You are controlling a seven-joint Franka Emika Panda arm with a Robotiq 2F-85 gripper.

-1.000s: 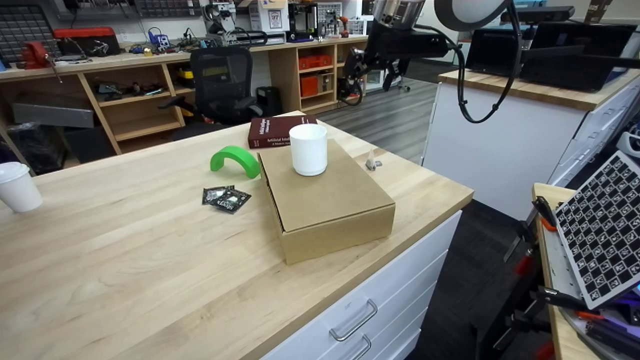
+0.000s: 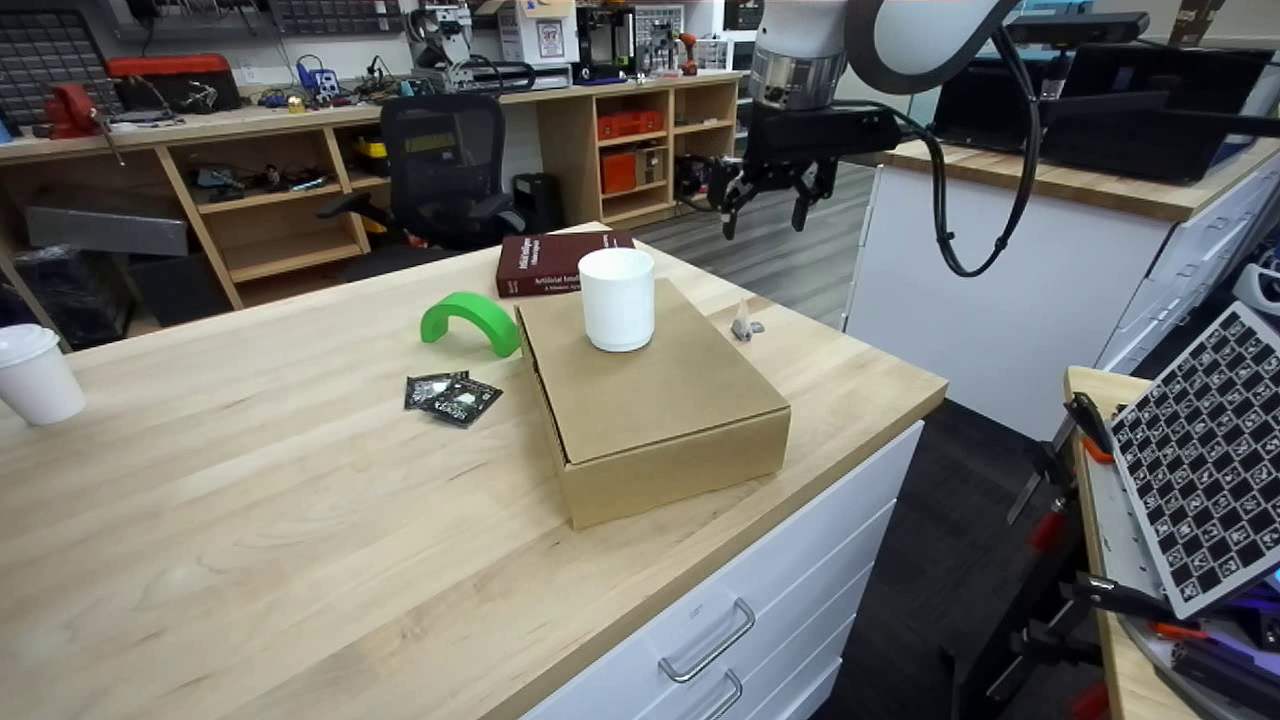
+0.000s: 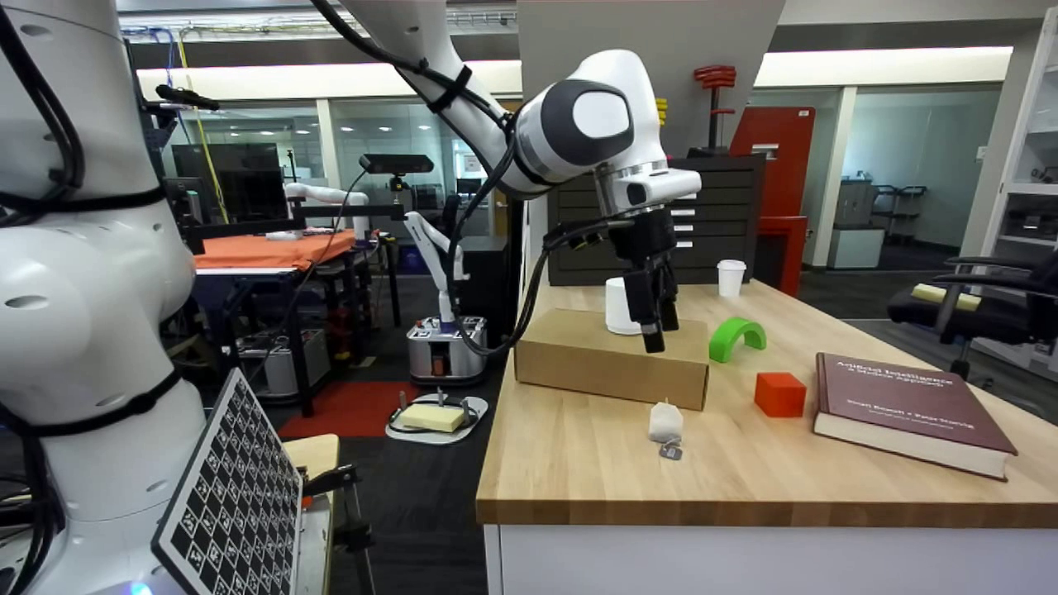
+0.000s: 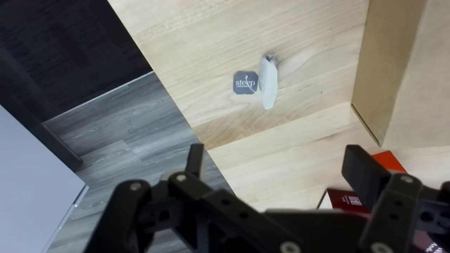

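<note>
My gripper (image 2: 764, 218) hangs open in the air above the table's edge, its fingers apart with nothing between them. In the wrist view, bare wood and floor show between the spread fingertips. A white tea bag (image 4: 268, 82) with a grey paper tag (image 4: 245, 82) lies on the wood, ahead of the fingers in that view. Beside it stands the closed cardboard box (image 2: 654, 372), with a white cup (image 2: 618, 300) upright on its lid. In exterior view 2 the gripper partly covers that cup (image 3: 619, 307).
A red block (image 3: 780, 395) and a thick maroon book (image 3: 907, 406) lie near the tea bag. Around the box are a green arch (image 2: 470, 322) and black tea packets (image 2: 453, 397). A lidded paper cup (image 2: 38, 374) stands far left. The table's left front is clear.
My gripper has come lower and now points more straight down, its fingers showing clearly apart. The objects on the table have stayed in place.
</note>
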